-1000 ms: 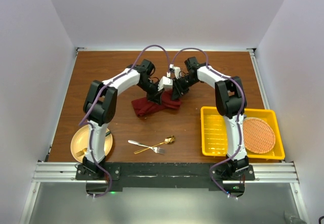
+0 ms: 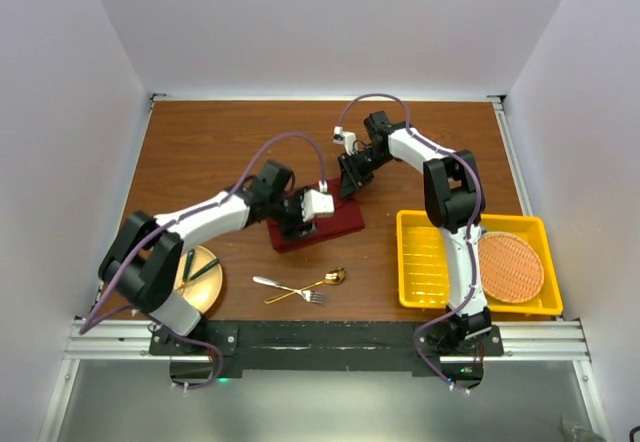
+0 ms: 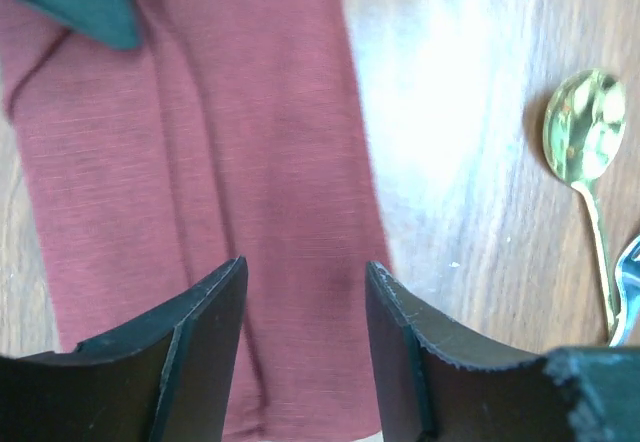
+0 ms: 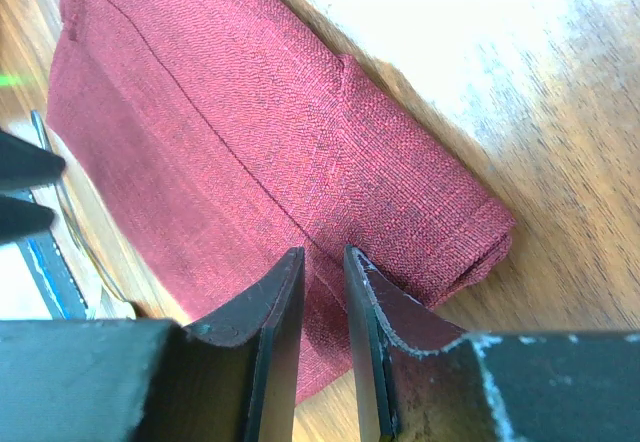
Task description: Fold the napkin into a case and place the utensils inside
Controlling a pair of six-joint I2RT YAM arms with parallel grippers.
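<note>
The dark red napkin (image 2: 335,224) lies folded in a long shape at mid-table. Over its left part is my left gripper (image 2: 306,227), and in the left wrist view its two fingers (image 3: 215,332) stand wide apart above the cloth with nothing held. At the napkin's upper right end is my right gripper (image 2: 348,186), its fingers (image 4: 275,337) a narrow gap apart; cloth shows beneath that gap. Along one side the napkin (image 4: 400,182) has a raised folded edge. A gold spoon (image 2: 334,276) and a silver fork (image 2: 313,297) lie crossed below the napkin.
At the lower left, a tan plate (image 2: 207,287) with dark-handled items sits partly under my left arm. A yellow tray (image 2: 420,287) holding a round woven mat (image 2: 510,267) stands at the right. Table space is free behind the napkin.
My left arm has swung from the napkin's upper side toward its lower side, nearer the table's front. The napkin looks broader and flatter. My right arm stays in place.
</note>
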